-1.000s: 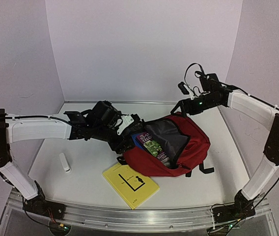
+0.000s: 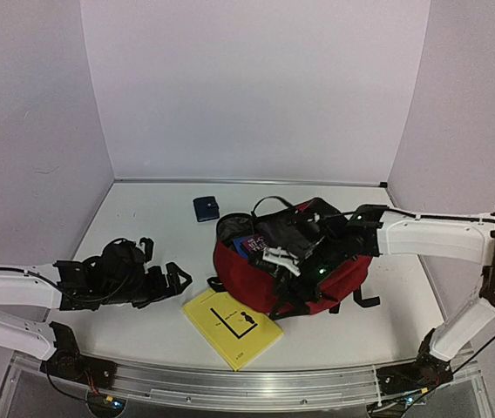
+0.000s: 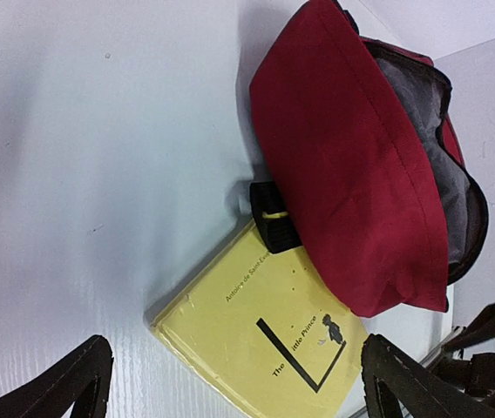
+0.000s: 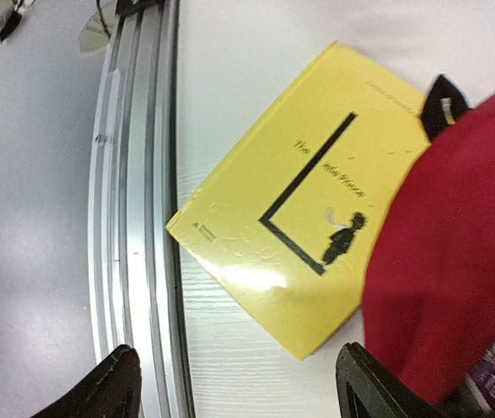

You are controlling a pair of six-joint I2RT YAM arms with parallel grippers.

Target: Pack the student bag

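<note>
The red backpack (image 2: pixel 252 283) lies unzipped on the table, its grey mesh lining facing up. Inside it, a purple book (image 2: pixel 254 245) and a blue one show partly beneath my right arm. A yellow book, "The Little Prince" (image 3: pixel 261 326), lies flat in front of the bag; a black strap rests on one edge. To the left of both, my left gripper (image 2: pixel 165 264) is open above the table and empty. My right gripper hangs over the bag's front near the yellow book, its fingers apart with nothing between them.
A dark blue wallet-like item (image 2: pixel 206 208) lies behind the bag's left end. A metal rail (image 2: pixel 256 380) runs along the front edge. The table is bare at the back left and far right.
My right arm has come from the bag's back right forward over its front, covering part of its opening. My left gripper has drawn away from the bag's left end, leftward and forward.
</note>
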